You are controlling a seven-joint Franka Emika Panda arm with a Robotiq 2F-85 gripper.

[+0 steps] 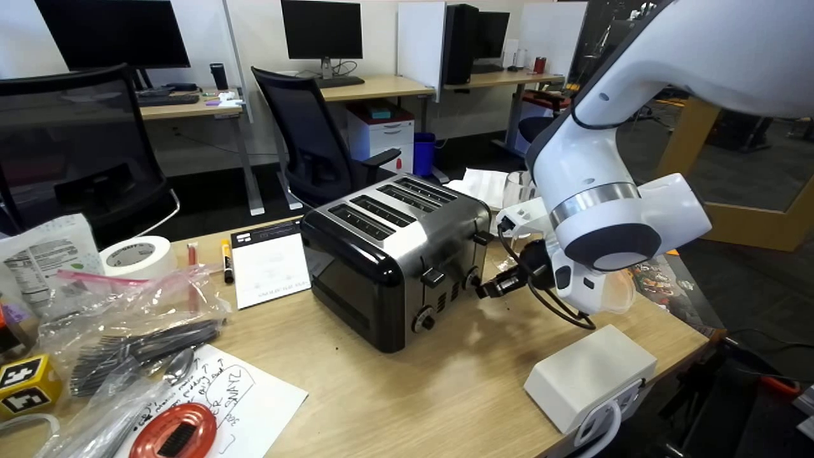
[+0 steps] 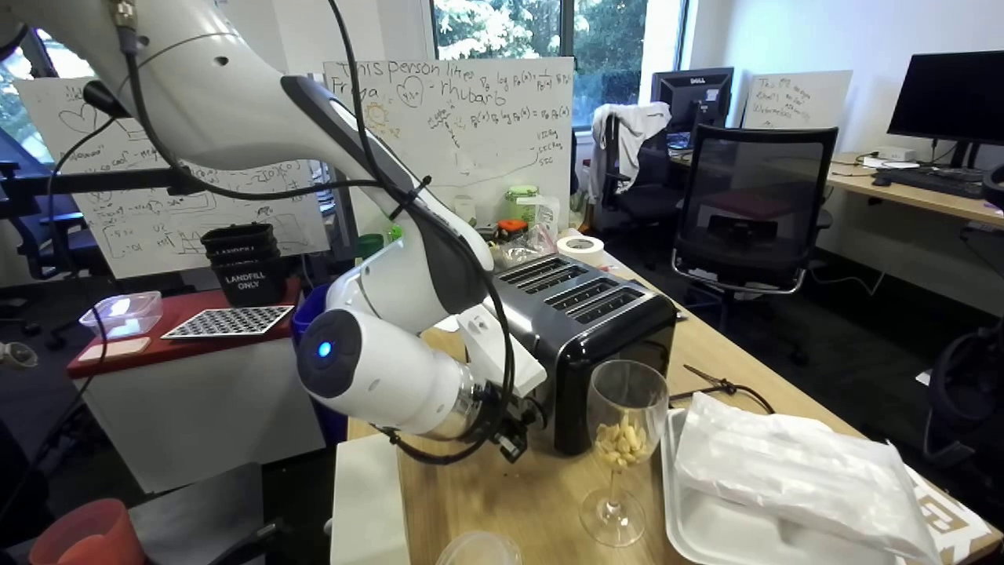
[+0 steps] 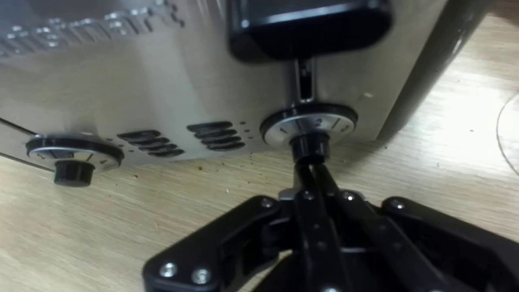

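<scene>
The steel and black toaster (image 1: 427,252) stands on the table, its control face turned toward my arm. In the wrist view, the right dial knob (image 3: 309,146) sits below a large black lever (image 3: 311,29), with the dial numbers 1, 2 and 3 around it. The left knob (image 3: 73,172) is farther along the same face. My gripper has its fingers together, tips right at the outer end of the right knob. The closed tips look narrower than the knob, and nothing shows between them. Whether they touch it I cannot tell.
A wine glass holding nuts (image 2: 626,442) stands close to the toaster's end, beside a white tray (image 2: 692,527). A pale box (image 1: 591,374) sits at the table edge. Bare table (image 1: 381,404) lies before the toaster.
</scene>
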